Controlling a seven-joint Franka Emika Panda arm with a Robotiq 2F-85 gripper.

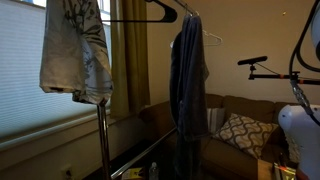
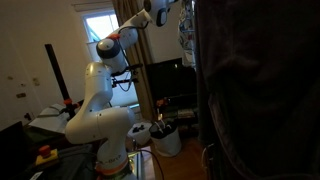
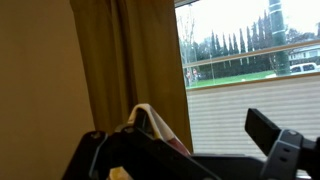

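In the wrist view my gripper is open, its two black fingers wide apart. A strip of pale and reddish cloth (image 3: 160,125) shows behind the left finger; I cannot tell whether it touches. A light garment with a dark print (image 1: 78,50) hangs at the left in exterior view 1. Right of it are an empty black hanger (image 1: 150,14) and a dark garment (image 1: 188,85) hanging from the rack. In exterior view 2 the white arm (image 2: 98,125) reaches up, and its far end is hard to make out against the clothes.
A metal rack post (image 1: 103,140) stands below the light garment. A sofa (image 1: 225,115) with a patterned pillow (image 1: 245,135) is at the back. The window (image 3: 250,50) and brown curtain (image 3: 140,60) lie beyond the gripper. Dark cloth (image 2: 260,90) fills the right of exterior view 2.
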